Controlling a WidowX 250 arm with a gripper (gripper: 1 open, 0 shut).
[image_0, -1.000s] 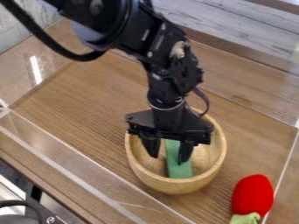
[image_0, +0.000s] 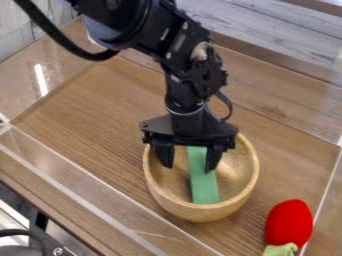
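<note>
My black gripper (image_0: 189, 152) hangs open over a light wooden bowl (image_0: 174, 200) in the middle of the table, its fingers at the bowl's back half. A long green object (image_0: 203, 186) lies inside the bowl, its far end partly behind the right finger. I see nothing held between the fingers.
A red plush object (image_0: 289, 222) with a pale green end lies at the bottom right. The wooden table (image_0: 87, 120) is clear at the left and back. A pale wall runs along the back, and cables show at the lower left.
The gripper has moved up and back from over the bowl's middle, uncovering more of the green object.
</note>
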